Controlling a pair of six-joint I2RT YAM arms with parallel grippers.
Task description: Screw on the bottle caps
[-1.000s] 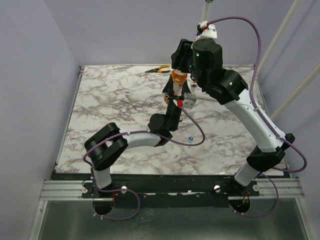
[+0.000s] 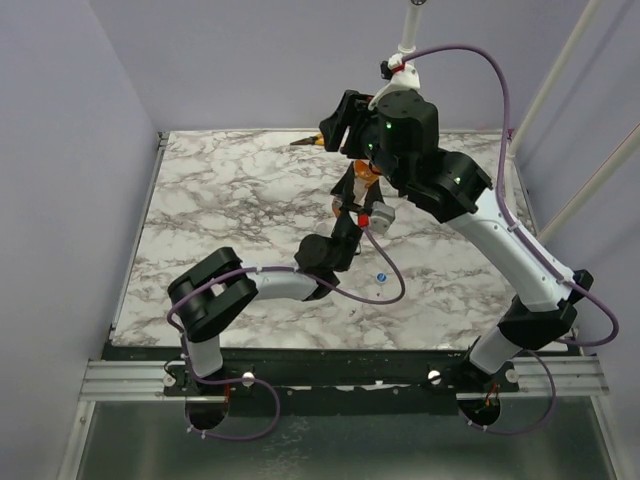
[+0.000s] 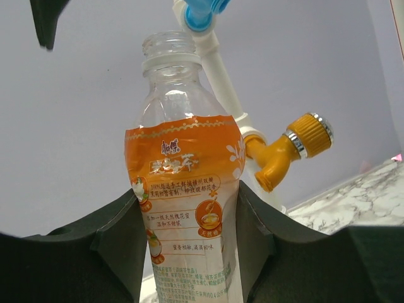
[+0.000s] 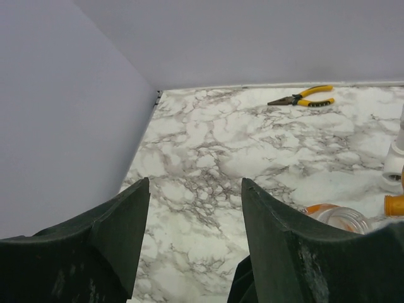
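Note:
My left gripper (image 2: 358,190) is shut on a clear plastic bottle (image 3: 189,189) with an orange label; in the left wrist view it stands upright, its threaded mouth bare. Above it in the top view is my right gripper (image 2: 352,125), a dark fingertip of it showing at the top left of the left wrist view. In the right wrist view its fingers are apart with no cap visible between them, and a bottle mouth (image 4: 346,221) shows low at the right.
Yellow-handled pliers (image 4: 315,101) lie at the back of the marble table (image 2: 220,190). A white pipe rig with an orange valve (image 3: 278,158) stands behind the bottle. The table's left half is clear.
Over the last second my right gripper has shifted slightly left over the bottle. The left gripper with the bottle has moved only slightly.

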